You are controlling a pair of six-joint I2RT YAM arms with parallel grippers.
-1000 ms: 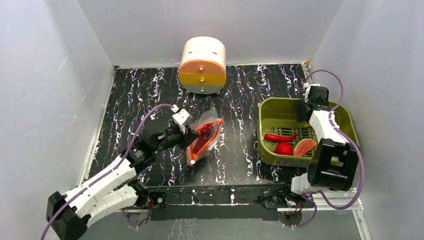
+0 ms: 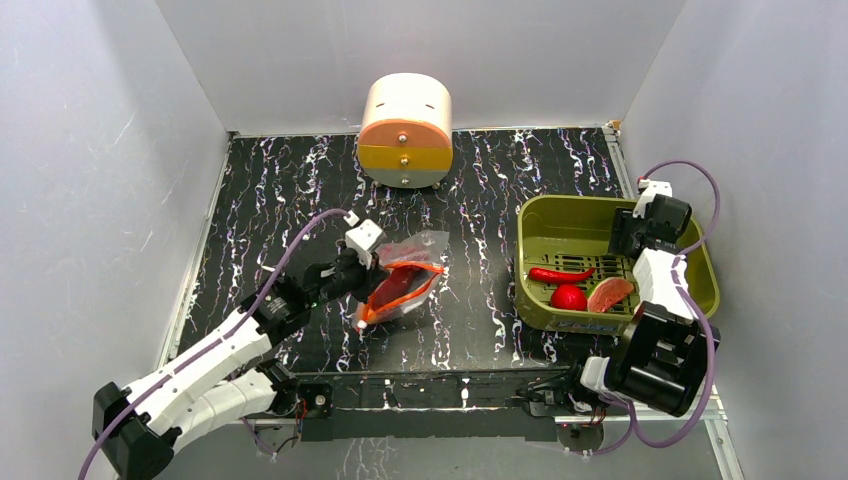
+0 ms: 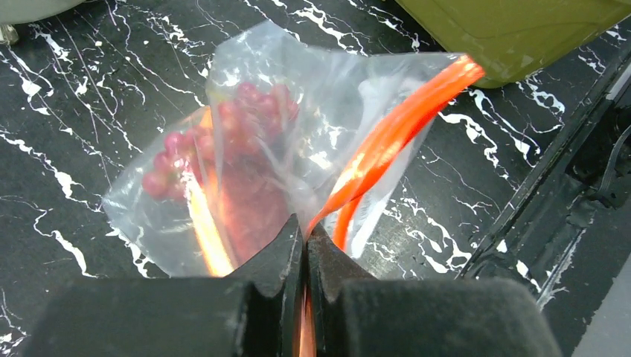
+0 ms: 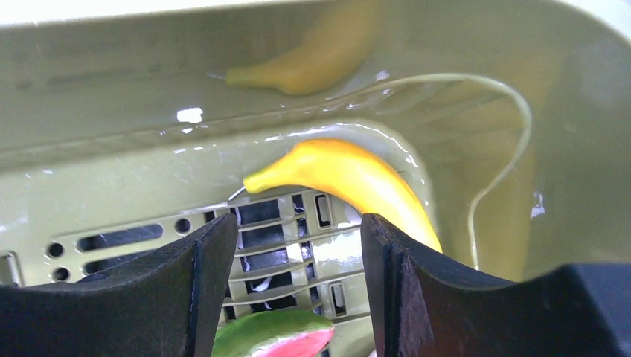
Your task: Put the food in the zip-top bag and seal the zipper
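The clear zip top bag (image 3: 335, 111) has an orange zipper (image 3: 387, 149), and red grapes (image 3: 257, 123) show inside it. My left gripper is shut on the bag's orange-edged rim. From above, the bag (image 2: 425, 250) hangs at the left gripper (image 2: 378, 275). My right gripper stands part open inside the green basket (image 2: 530, 225), nothing between its fingers. A yellow banana (image 4: 350, 175) lies past its fingertips by the basket wall. A watermelon piece (image 4: 275, 335) shows below, partly hidden. In the top view the right arm hides the banana.
Also in the basket are a red chili pepper (image 2: 560, 275), a round red item (image 2: 568, 298) and a pink-red slice (image 2: 610, 293). A small drawer cabinet (image 2: 405, 130) stands at the back. Black marbled table between bag and basket is clear.
My right gripper has moved rightward within the basket. The left gripper swung slightly and came back, while the held bag's lower end shifted left and its mouth looks narrower.
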